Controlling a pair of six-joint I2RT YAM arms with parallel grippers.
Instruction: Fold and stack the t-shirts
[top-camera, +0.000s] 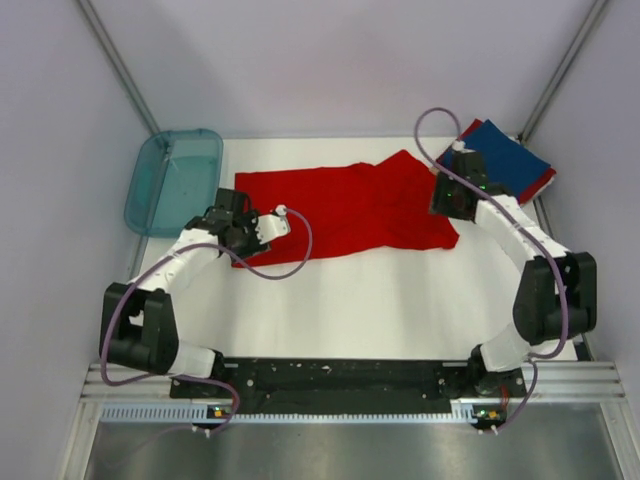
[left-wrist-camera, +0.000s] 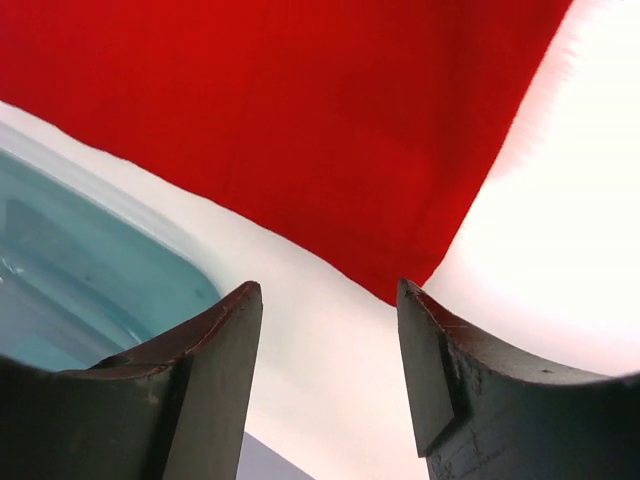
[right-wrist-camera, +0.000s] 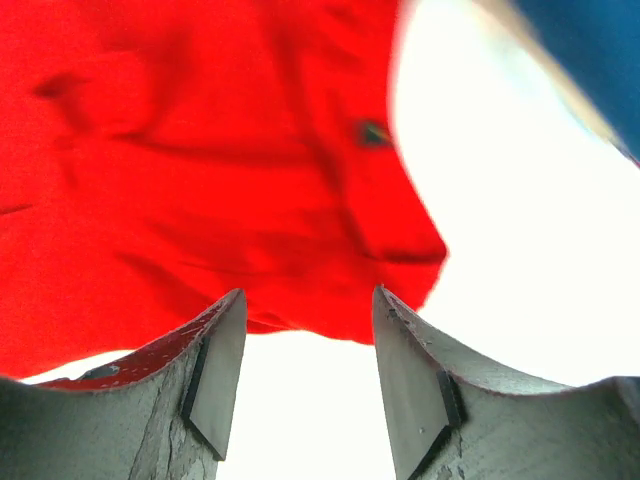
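A red t-shirt (top-camera: 330, 212) lies spread across the back half of the table, its left side flat and its right end wrinkled. Over the shirt's front left corner hangs my left gripper (top-camera: 258, 250); in the left wrist view that corner (left-wrist-camera: 395, 285) shows beyond the open fingers, with nothing between them. My right gripper (top-camera: 440, 212) is above the shirt's right end. Its fingers stand apart in the right wrist view, empty, with the creased red cloth (right-wrist-camera: 300, 250) beyond them. At the back right lies a stack of folded shirts, a blue one (top-camera: 505, 165) on top of red.
An empty teal bin (top-camera: 175, 185) stands at the back left, close to the shirt's left edge. The white table (top-camera: 330, 310) is bare in front of the shirt. The folded stack sits near the right gripper.
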